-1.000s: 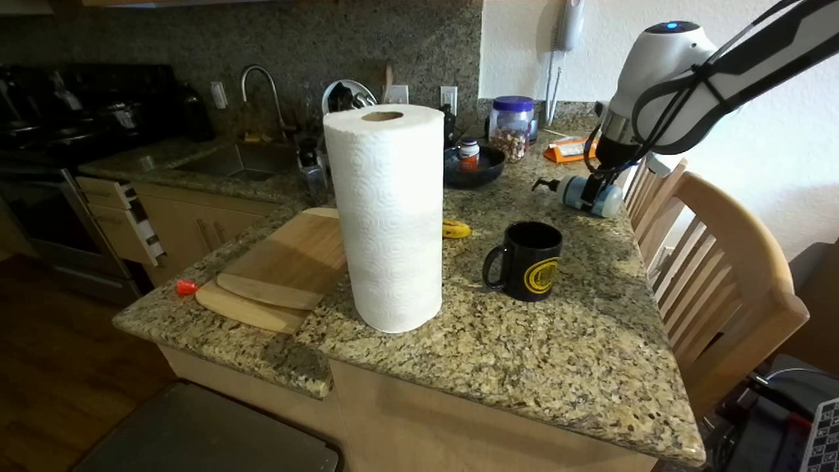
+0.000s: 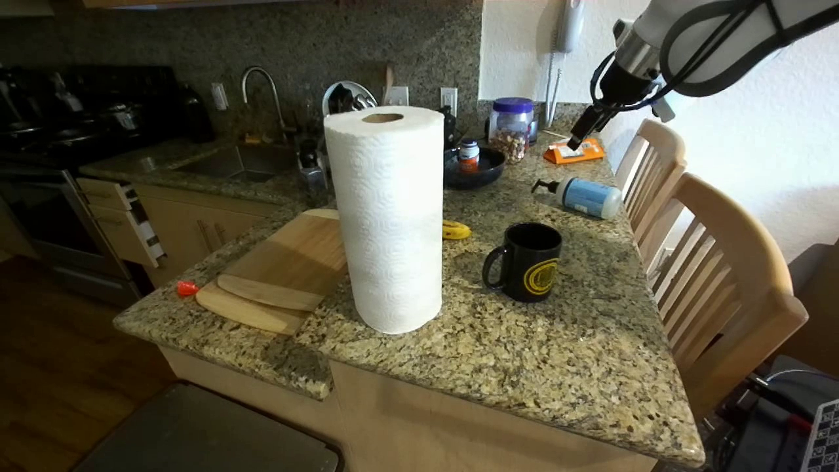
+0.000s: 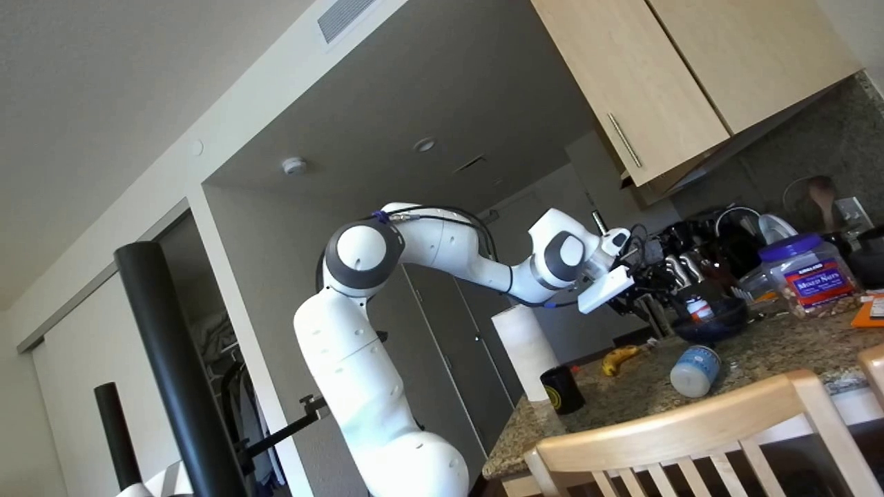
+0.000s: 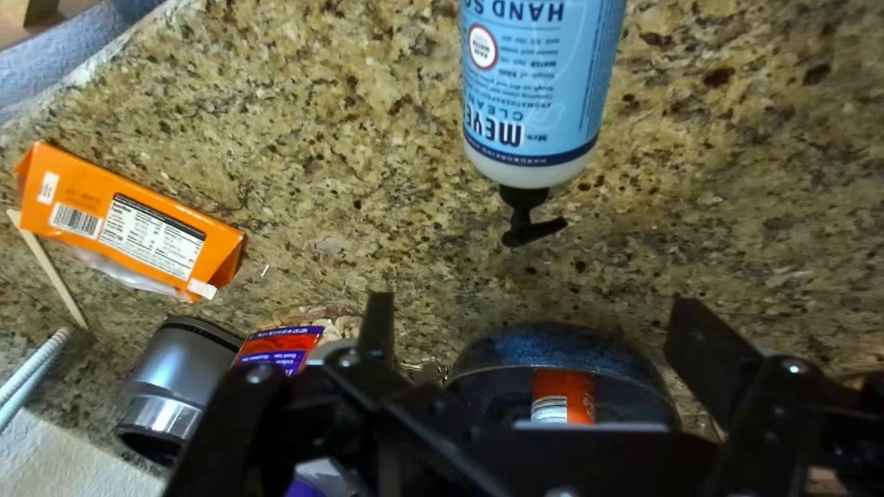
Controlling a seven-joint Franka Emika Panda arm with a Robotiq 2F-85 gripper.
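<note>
The blue-labelled hand soap bottle (image 2: 586, 197) lies on its side on the granite counter, its black pump pointing left in the first exterior view. In the wrist view the bottle (image 4: 539, 91) is at the top, cut off by the frame, with its pump toward the fingers. Above the counter, clear of the bottle, hangs my gripper (image 2: 583, 134). Its two fingers stand wide apart in the wrist view, so the gripper is open, with nothing held between them. In the second exterior view the bottle (image 3: 695, 370) shows below the arm's end.
A black mug (image 2: 534, 262) and a tall paper towel roll (image 2: 389, 220) stand nearer the first camera. Behind are a dark bowl (image 2: 476, 173) holding a small bottle, a nut jar (image 2: 511, 130) and an orange package (image 2: 575, 150). Wooden chairs (image 2: 700, 275) line the right edge.
My gripper has risen away from the soap bottle, where it was a second ago. The bottle still lies at about the same spot on the counter.
</note>
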